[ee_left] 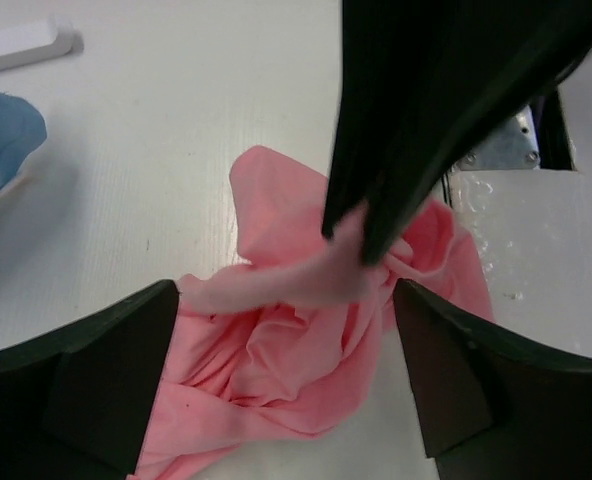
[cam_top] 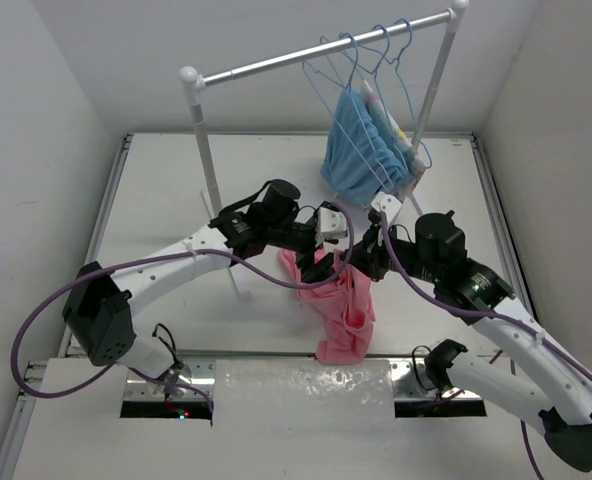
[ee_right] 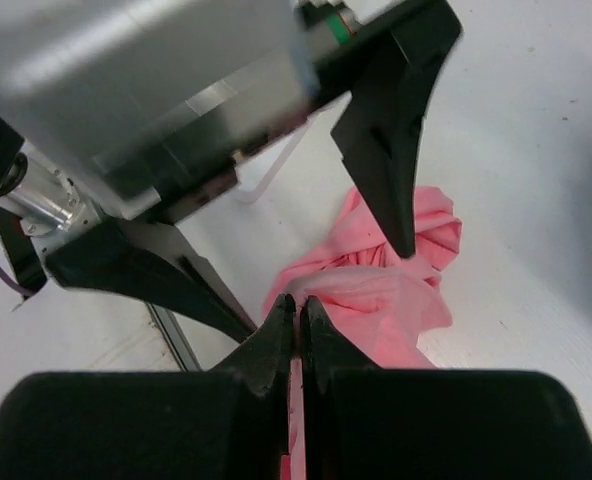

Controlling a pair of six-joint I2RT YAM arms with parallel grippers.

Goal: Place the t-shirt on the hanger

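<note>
The pink t-shirt lies crumpled under the rack, part of it raised. My right gripper is shut on a pinched edge of it, the cloth hanging from the fingertips in the right wrist view. My left gripper is beside it, open, its fingers spread above the shirt; in the left wrist view pink cloth shows behind and between them, not visibly gripped. Blue hangers hang on the rail.
The white rack's rail runs overhead, with an upright at left. Blue and pale garments hang at the back right. The table is clear at back left.
</note>
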